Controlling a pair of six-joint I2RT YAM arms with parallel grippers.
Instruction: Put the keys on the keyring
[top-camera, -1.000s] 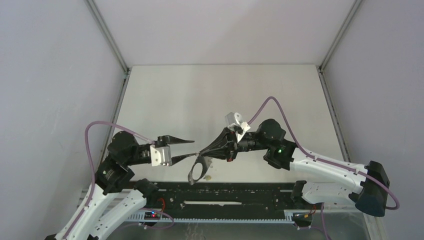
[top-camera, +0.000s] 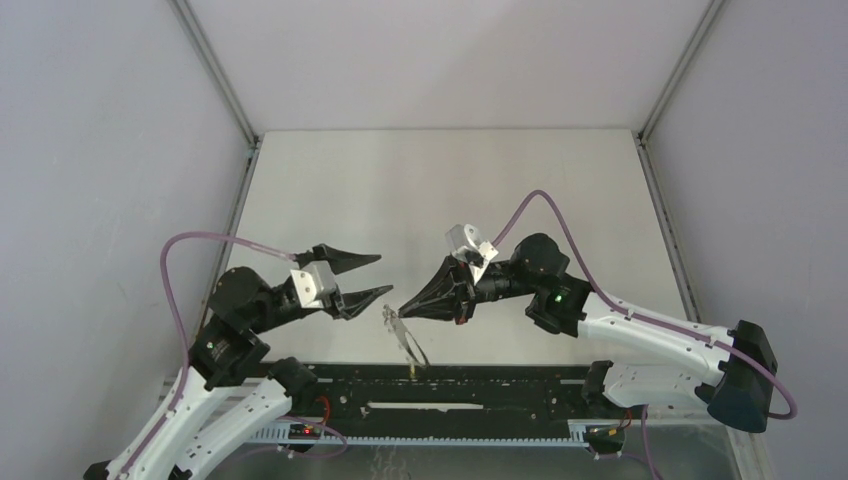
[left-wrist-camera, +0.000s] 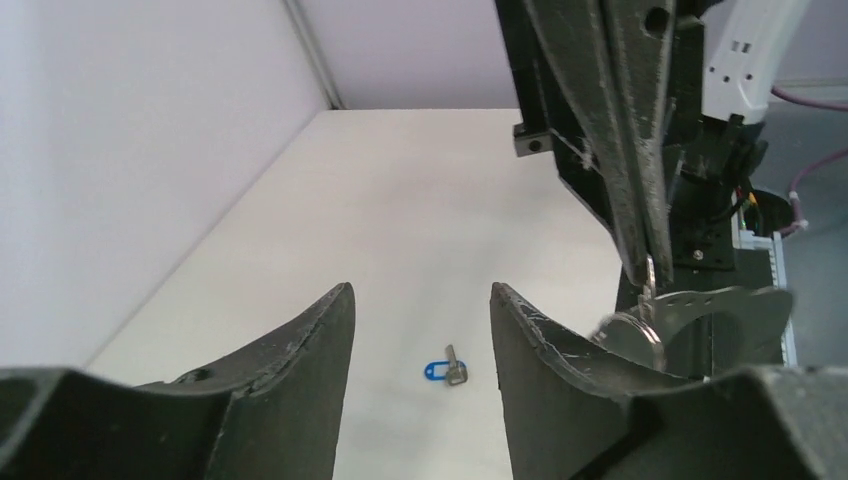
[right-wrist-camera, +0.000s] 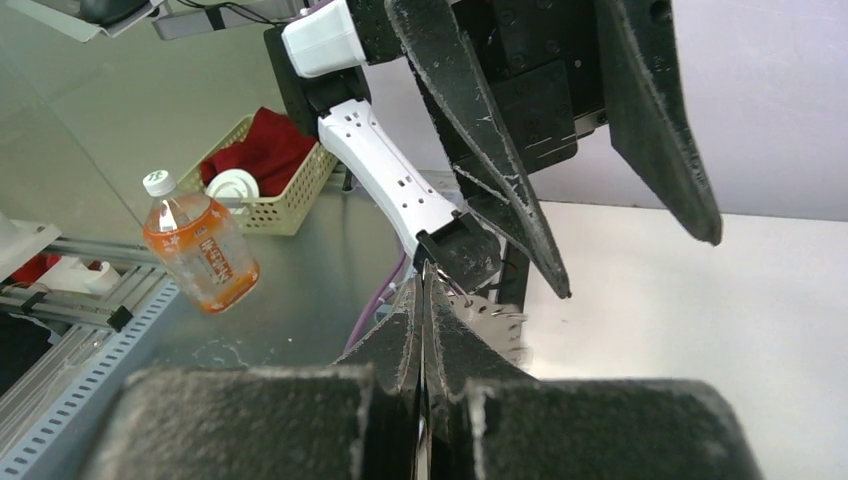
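Note:
My right gripper (top-camera: 402, 314) is shut on a thin metal keyring (left-wrist-camera: 649, 285), which shows at its fingertips in the left wrist view. From the ring hangs a flat grey metal piece (top-camera: 402, 331), toothed along one edge (right-wrist-camera: 497, 322) and with a round opening. To the left, my left gripper (top-camera: 385, 273) is open beside the right fingertips, with nothing between its fingers. On the white table lies a small key with a blue-edged tag (left-wrist-camera: 447, 371), visible through the open left fingers in that wrist view. Finer detail at the ring is blurred.
The white table (top-camera: 440, 180) is mostly bare behind the arms. A dark rail (top-camera: 520, 400) runs along its front edge. A bottle (right-wrist-camera: 203, 245) and a basket with red cloth (right-wrist-camera: 300, 190) are off the table.
My left gripper has backed away from the right fingertips. The hanging piece swung and turned nearly edge-on. The right arm has hardly moved.

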